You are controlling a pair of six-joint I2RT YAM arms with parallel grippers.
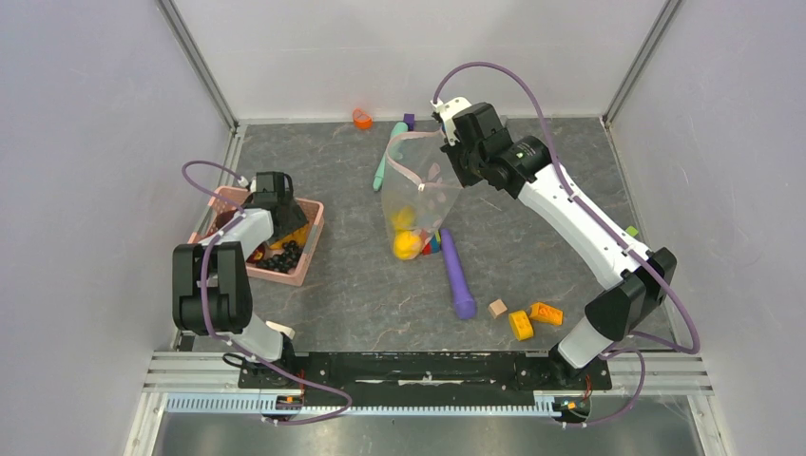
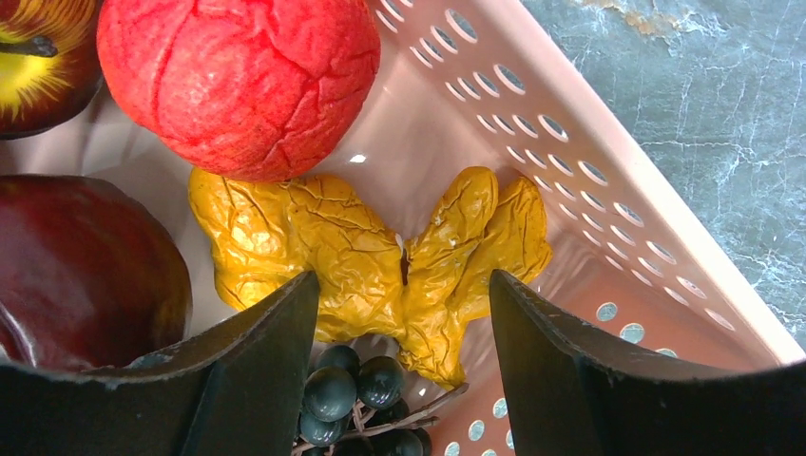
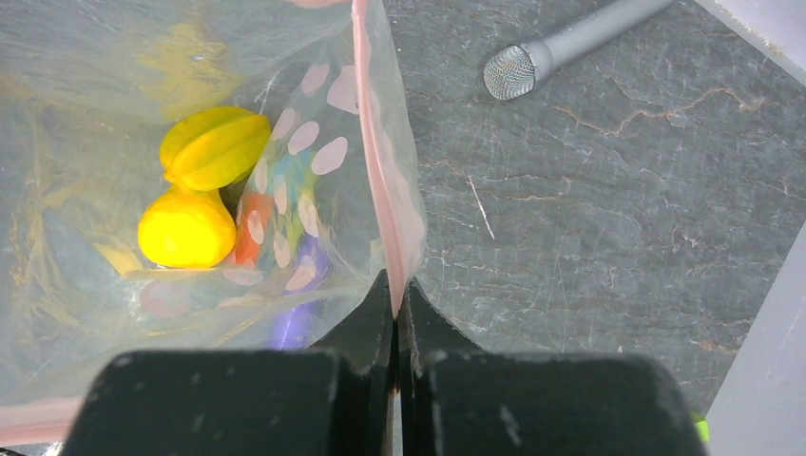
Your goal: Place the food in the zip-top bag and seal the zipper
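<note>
My left gripper hangs open low over a yellow crinkled food piece [image 2: 356,256] in the pink basket [image 2: 646,228]. Around it lie a red wrinkled ball [image 2: 238,76], a dark red fruit [image 2: 86,266], an apple [image 2: 43,47] and black grapes [image 2: 328,394]. My right gripper is shut on the pink rim of the clear zip bag [image 3: 86,161], holding it upright and open. Inside the bag are a yellow starfruit [image 3: 214,147] and a yellow round fruit [image 3: 185,228].
A purple rod [image 1: 456,275], yellow blocks [image 1: 521,325], a wooden cube [image 1: 497,309] and a mint rod [image 1: 380,171] lie around the bag. A grey microphone [image 3: 513,68] shows in the right wrist view. The counter between basket and bag is clear.
</note>
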